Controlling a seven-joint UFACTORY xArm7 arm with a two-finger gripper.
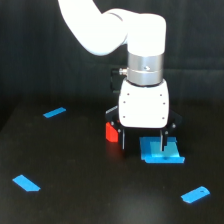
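Observation:
My gripper (143, 142) hangs under the white arm near the middle of the camera view, pointing down. It is open: its two dark fingers stand wide apart, with dark table showing between them. A red block (111, 132) sits just left of the left finger, partly covered by it. On the right, a light blue object (161, 154) lies on the table, and the right finger overlaps its upper part in view. Whether that finger touches the blue object cannot be told.
Blue tape strips mark the black table at back left (55, 112), front left (26, 183) and front right (195, 194). The table's left side and front middle are otherwise clear. A dark curtain (40, 50) hangs behind.

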